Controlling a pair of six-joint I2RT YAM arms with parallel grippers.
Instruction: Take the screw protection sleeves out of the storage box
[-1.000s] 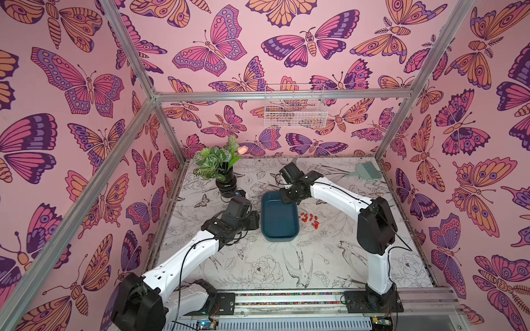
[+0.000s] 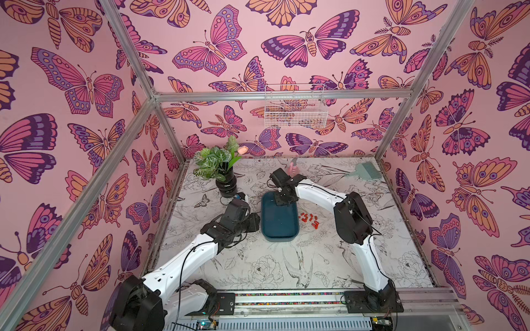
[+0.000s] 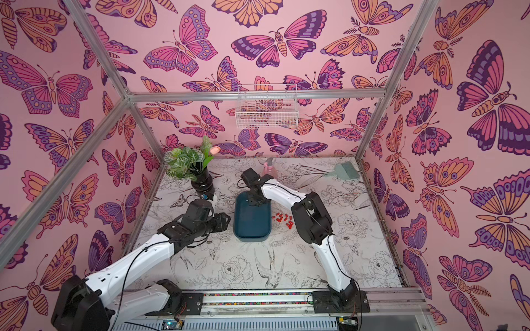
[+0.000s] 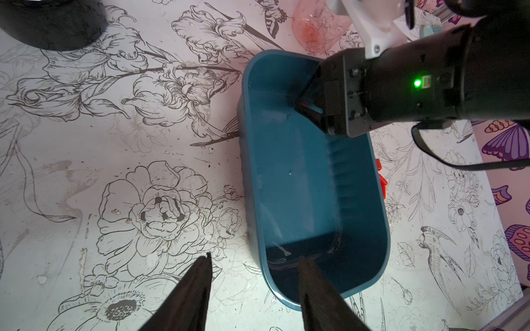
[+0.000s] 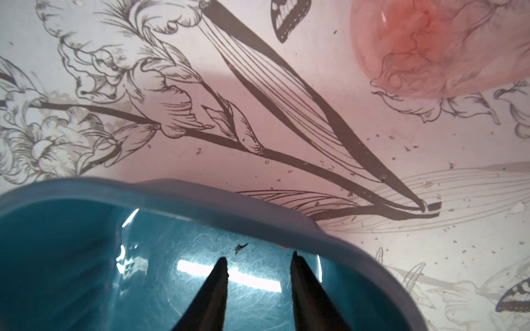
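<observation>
The dark blue storage box [image 2: 280, 239] stands mid-table, and its visible floor looks bare in the left wrist view. Over its far end my right gripper points down into the box, fingers part open and nothing held. A tiny red spot [image 4: 303, 103] shows by that gripper's fingers in the left wrist view; whether it is a sleeve I cannot tell. Several red screw protection sleeves [image 2: 314, 224] lie loose on the table right of the box. My left gripper hangs by the box's left side, part open and empty.
A potted plant [image 2: 225, 182] in a black pot stands back left. Beyond the box is a translucent pink object [image 5: 441, 49]. A grey-green item [image 2: 366, 171] lies at the back right. The table's front middle is free.
My right gripper has moved left, from the box's back right corner to over its far end. The left arm has barely shifted. The red sleeves on the table have stayed put.
</observation>
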